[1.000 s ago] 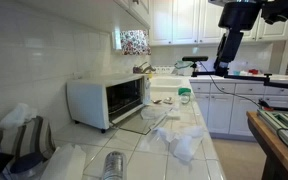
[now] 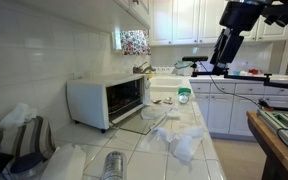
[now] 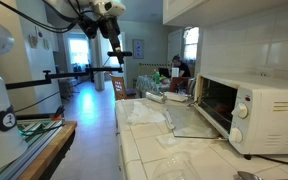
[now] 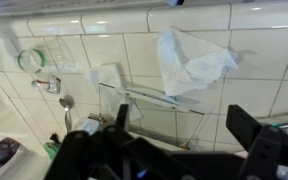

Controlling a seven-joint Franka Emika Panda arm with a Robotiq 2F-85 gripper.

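My gripper is open above the tiled counter, its two dark fingers wide apart and nothing between them. In exterior view 1 the gripper hangs at upper right, well clear of the counter. A crumpled white paper towel lies on the tiles, also seen in exterior view 2 as a white towel. Left of it in the wrist view is a smaller whitish piece. Long thin pale pieces lie below the towel; what they are is unclear.
A white toaster oven stands against the wall. A clear glass and a spoon are at the left of the wrist view. A metal can stands at the near end of the counter. Bare tiles lie between these things.
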